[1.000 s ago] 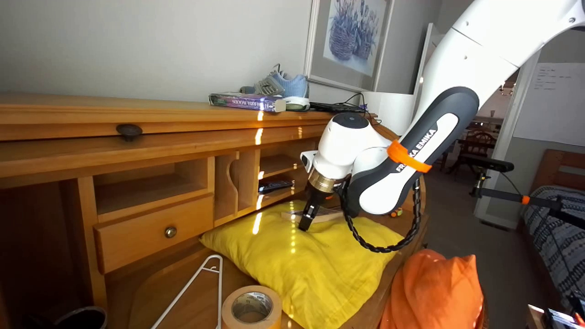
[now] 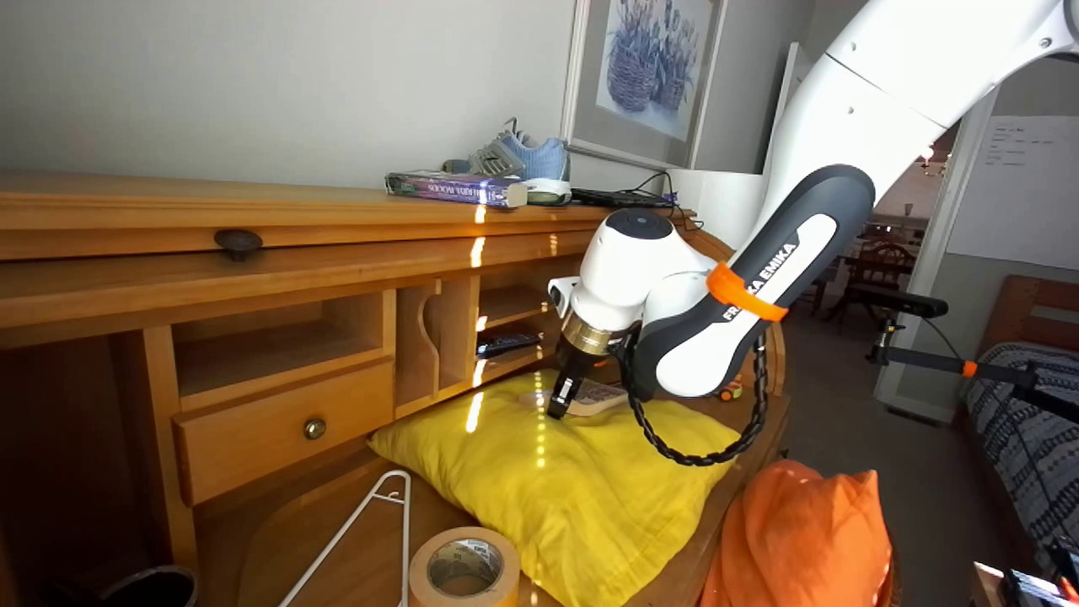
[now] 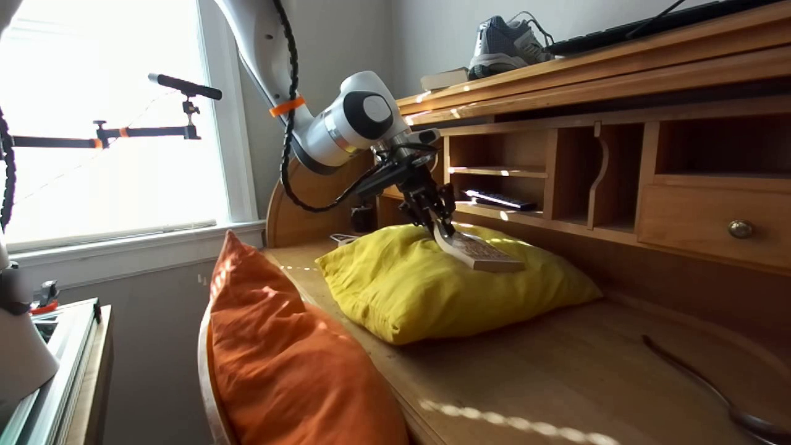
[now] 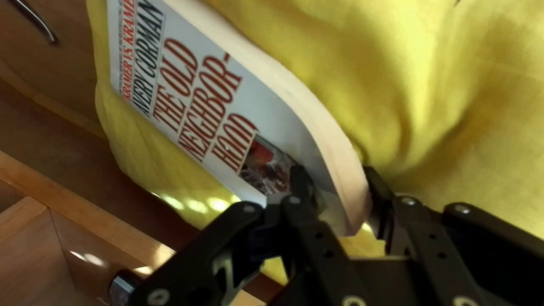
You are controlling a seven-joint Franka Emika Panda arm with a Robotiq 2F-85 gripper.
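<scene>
A paperback book (image 4: 199,97) with a white cover and red lettering rests on the yellow pillow (image 3: 415,293). Its near end curves upward between the fingers of my gripper. In the wrist view one finger presses on the cover and the other stands against the underside, so the fingers straddle the book's end with the pages bent between them. From the second exterior view, the gripper (image 3: 440,225) reaches down at the book's raised end, while the far end stays low on the pillow. The first exterior view hides part of the book behind the gripper (image 2: 558,410).
Desk cubbyholes (image 2: 435,339) stand close behind the pillow, one holding a dark remote (image 2: 507,342). A tape roll (image 2: 464,568) and a white hanger (image 2: 354,536) lie in front. An orange pillow (image 3: 296,356) sits beside the desk. Bare desktop lies near a spoon (image 3: 712,389).
My gripper has shifted a little to the left in the first exterior view. The book's near part has tilted up, showing more of its face.
</scene>
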